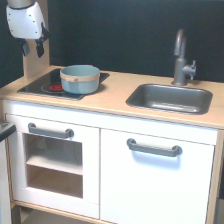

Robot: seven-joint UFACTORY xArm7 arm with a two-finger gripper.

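Note:
A teal pot [80, 82] with a light rim sits on a black two-ring cooktop [48, 86]. My gripper [31, 46] hangs at the top left, above and to the left of the cooktop and apart from the pot. Its dark fingers point down; their exact state is hard to tell at this size.
A steel sink [170, 97] with a tall tap [180, 58] is on the right of the wooden counter [118, 92]. Below are white cupboard doors with grey handles, the left one with a window [53, 165]. Counter space between pot and sink is clear.

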